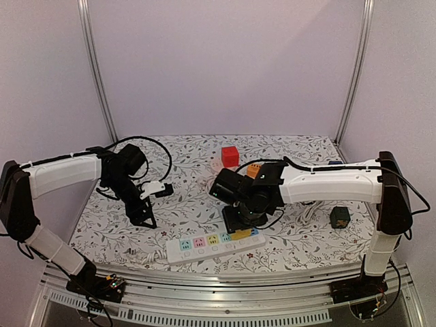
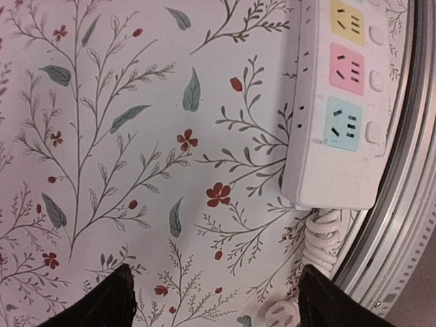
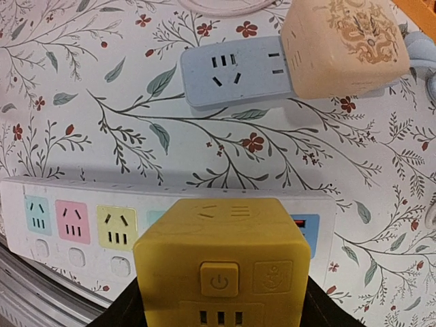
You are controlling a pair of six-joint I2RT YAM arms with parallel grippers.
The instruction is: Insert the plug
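A long white power strip (image 1: 197, 253) lies at the front middle, with coloured socket panels in cyan, pink, yellow and blue, seen in all views. In the right wrist view my right gripper is shut on a yellow cube plug (image 3: 218, 245), which sits at the strip's right part and covers some sockets; whether it is seated cannot be told. My left gripper is over the bare tablecloth beside the strip's left end and its coiled cable (image 2: 321, 242), open, with nothing between its fingers.
Behind the strip lie a small grey-blue strip (image 3: 231, 75) with a peach cube (image 3: 344, 48) on it, and cables. A red cube (image 1: 229, 155) stands at the back, a dark green cube (image 1: 339, 216) at the right. The left middle of the table is clear.
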